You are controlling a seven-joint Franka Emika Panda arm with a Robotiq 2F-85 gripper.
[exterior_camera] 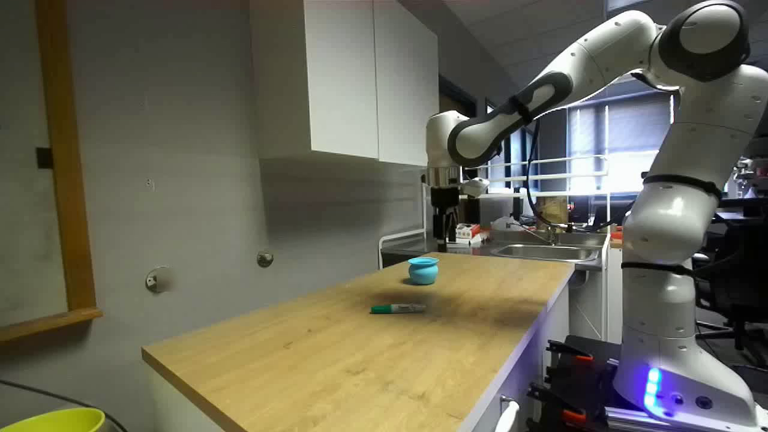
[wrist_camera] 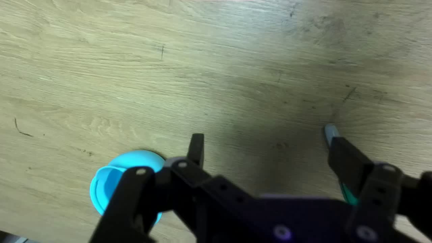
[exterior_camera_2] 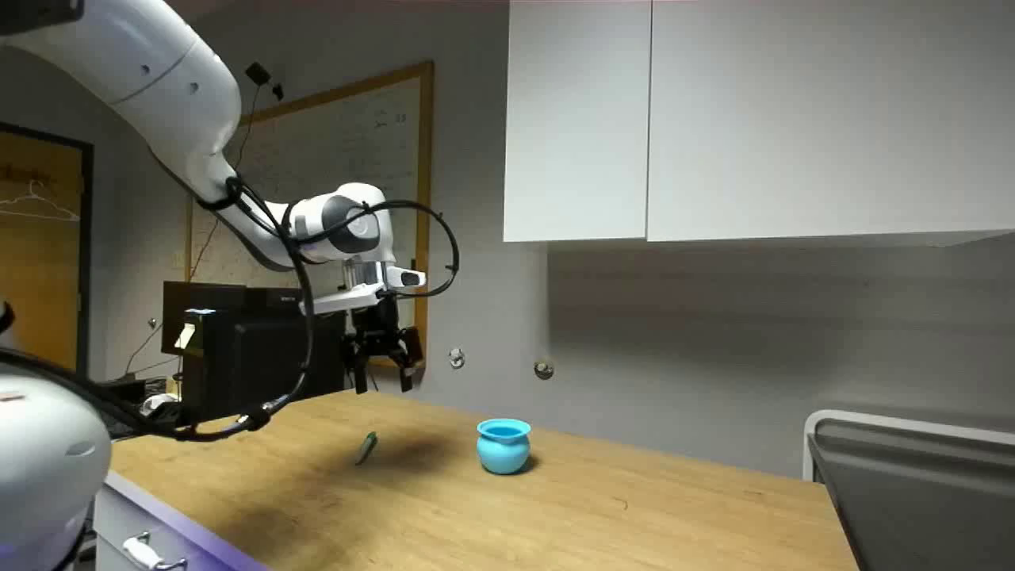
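A small blue pot [exterior_camera: 423, 271] stands upright on the wooden tabletop. Near it lies a marker [exterior_camera: 398, 309] with a green cap and a pale barrel, resting flat. High over the table, my gripper [exterior_camera_2: 383, 385] points downward with its fingers wide apart and nothing between them. From the wrist, the blue pot [wrist_camera: 139, 160] shows at lower left, partly covered by one side of the gripper. The other finger hides the middle of the marker [wrist_camera: 331, 131], whose pale end and a bit of green stay visible.
The wooden table [exterior_camera: 309, 360] is otherwise bare, with free room around both objects. White cabinets [exterior_camera_2: 761, 114] hang on the wall above. A sink [exterior_camera: 547, 252] lies beyond the table's far end, and a cable [exterior_camera_2: 309, 333] loops along the arm.
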